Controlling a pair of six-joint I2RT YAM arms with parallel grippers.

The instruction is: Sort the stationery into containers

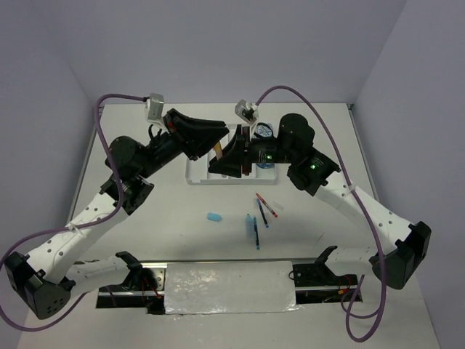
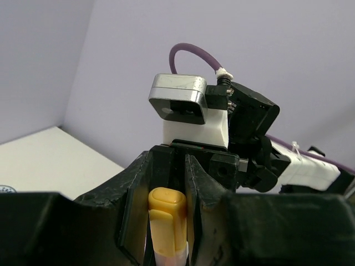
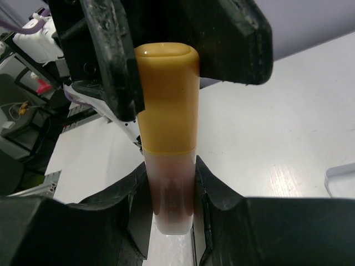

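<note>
A small tube with a yellow cap and a translucent pale end (image 3: 169,119) is held in the air between both grippers, above the white divided tray (image 1: 195,177). In the left wrist view, my left gripper is shut on its yellow part (image 2: 167,216). My right gripper is shut around the pale end, with the left fingers (image 3: 113,66) at the yellow cap. On the table lie a blue eraser-like block (image 1: 213,217), a red pen (image 1: 267,205), a blue pen (image 1: 262,214), a dark blue pen (image 1: 256,234) and a light blue item (image 1: 249,225).
Both arms cover much of the tray. A round dark item (image 1: 264,131) shows in its right compartment. Table space is clear to the left and right, and the front edge bears a white panel (image 1: 229,285).
</note>
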